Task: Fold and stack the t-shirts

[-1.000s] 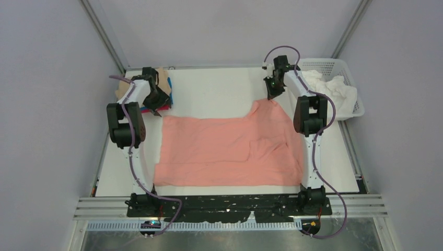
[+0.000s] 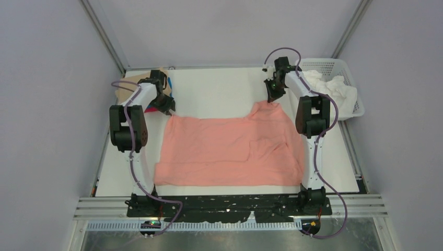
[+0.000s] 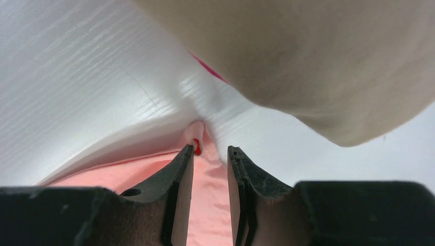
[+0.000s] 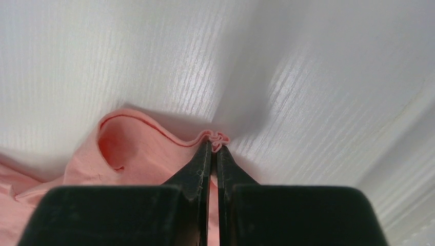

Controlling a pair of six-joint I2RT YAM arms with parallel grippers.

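Observation:
A pink t-shirt (image 2: 209, 138) lies spread across the table, with folds and a raised bunch toward its right side. At its upper left corner is my left gripper (image 2: 172, 112). In the left wrist view, the left gripper has its fingers a little apart, the shirt's corner (image 3: 197, 134) rising between them; whether they grip it cannot be seen. My right gripper (image 2: 269, 100) is at the shirt's upper right. In the right wrist view, the right gripper is shut on a pinched edge of the pink t-shirt (image 4: 136, 146).
A tan folded shirt (image 2: 127, 94) lies on blue and red cloth at the back left, beside the left gripper. A white basket (image 2: 357, 107) holding white cloth stands at the back right. Bare table (image 2: 219, 91) lies behind the pink shirt.
My left gripper has shifted slightly right; the shirt's corner has moved right too. The right gripper has lowered slightly toward the front.

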